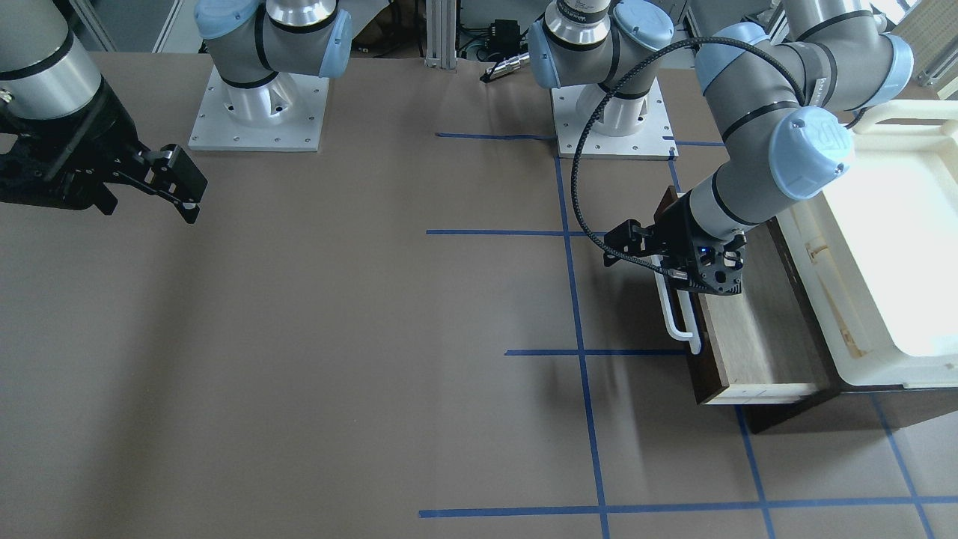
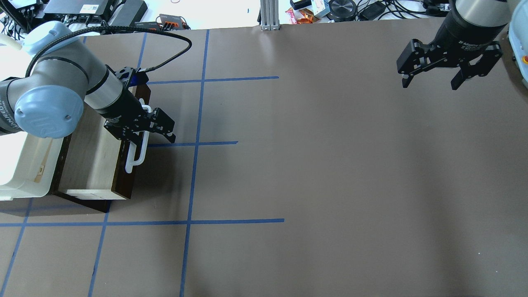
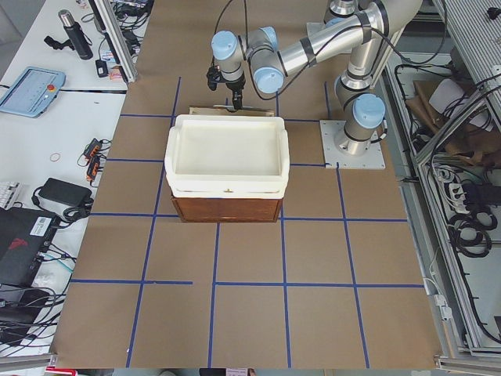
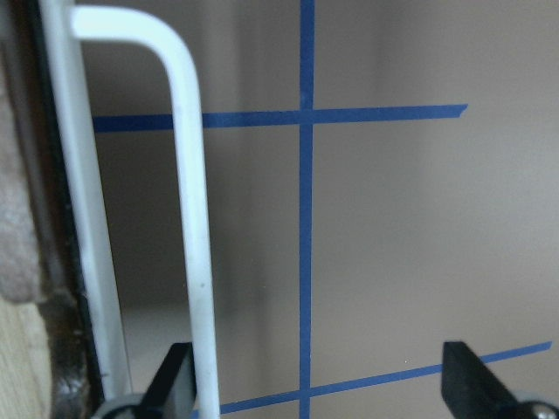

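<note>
A wooden drawer box [image 1: 759, 332] is pulled part way out under a white tray, with a white bar handle [image 1: 669, 314] on its dark front; from above, the handle [image 2: 138, 161] runs along the drawer's outer edge. My gripper [image 2: 153, 131] is over that handle. In the left wrist view the gripper has its fingers wide apart, the handle [image 4: 194, 227] beside the left finger, seemingly touching it, with open floor between the fingers.
The white tray [image 3: 227, 153] rests on the cabinet. Another arm's gripper [image 2: 445, 69] hangs at the opposite side, and more arm bases stand at the back. The taped floor outside the drawer is clear.
</note>
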